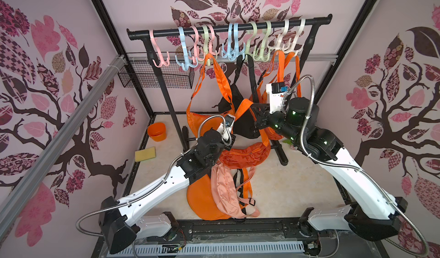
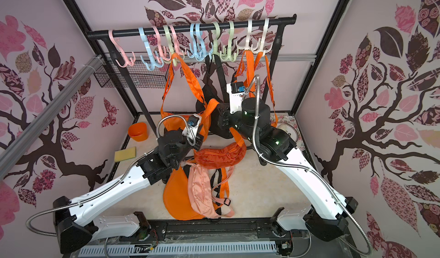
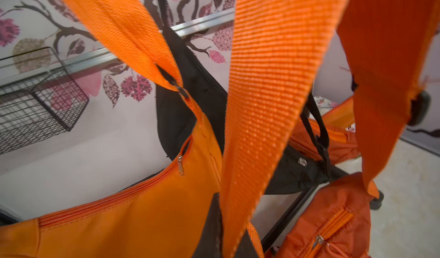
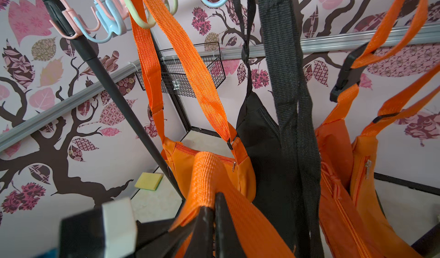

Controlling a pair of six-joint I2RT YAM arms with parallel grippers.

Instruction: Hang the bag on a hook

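Note:
The red-orange waist bag [image 1: 245,156] hangs low over the floor, its broad orange strap [image 2: 209,109] looped up between my two grippers. My right gripper is shut on that strap at the top of the loop. In the left wrist view the strap runs down between the dark fingertips of my left gripper, which is shut on it. From above, the left fingertips are hard to make out. Pastel hooks hang on the black rail [image 1: 220,28], above and behind both grippers; a blue hook [image 1: 234,47] is near the middle, with a green hook [image 1: 262,52] to its right.
An orange bag [image 4: 183,164], a black bag [image 4: 263,166] and further orange bags [image 4: 341,189] hang behind the grippers. A pink bag [image 1: 223,189] lies on the floor in front. An orange bucket [image 1: 156,131] and yellow sponge [image 1: 145,154] stand left.

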